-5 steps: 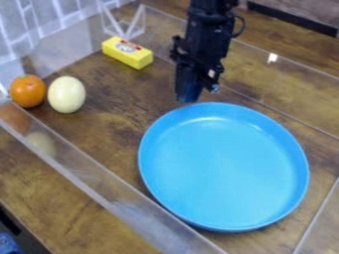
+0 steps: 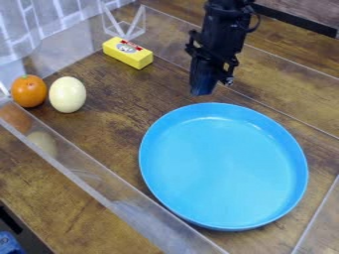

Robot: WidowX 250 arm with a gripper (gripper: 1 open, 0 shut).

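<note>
The black gripper (image 2: 204, 77) reaches down from the top centre, over the wooden table just behind a large blue plate (image 2: 223, 167). Whether its fingers are open or shut, and whether anything is between them, is too small and dark to make out. A yellow box (image 2: 129, 53) with a label lies to the upper left of the gripper. An orange fruit (image 2: 30, 90) and a pale egg-shaped object (image 2: 67, 94) sit at the left.
The blue plate is empty and fills much of the lower right. A clear wall or edge runs along the left side. The wooden table (image 2: 99, 139) is bare between the left objects and the plate, and to the right of the gripper.
The gripper and arm have shifted slightly upward, away from the blue plate, over the last second. The objects on the table look unmoved.
</note>
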